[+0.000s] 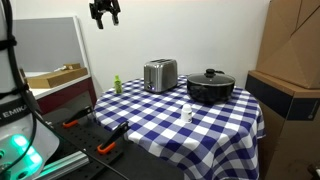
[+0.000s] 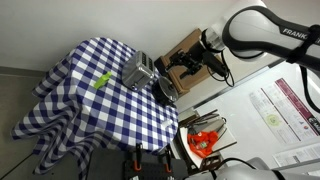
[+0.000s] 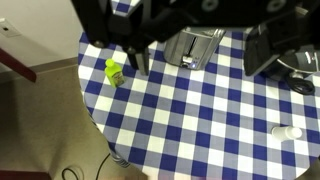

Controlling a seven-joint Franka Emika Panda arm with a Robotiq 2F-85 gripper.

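Note:
My gripper hangs high above the table's left side in exterior view 1. Its fingers are open, and the wrist view shows two dark fingers spread wide with nothing held. On the blue-and-white checked cloth stand a silver toaster, a black lidded pot, a small white bottle and a yellow-green bottle. From the wrist, the green bottle appears at left, the toaster between the fingers and the white bottle at right. The gripper's body partly covers the pot.
Cardboard boxes sit behind at the left, and more are stacked at the right. Bare checked cloth lies in front of the toaster. In the wrist view, a cable runs over the floor below the table edge.

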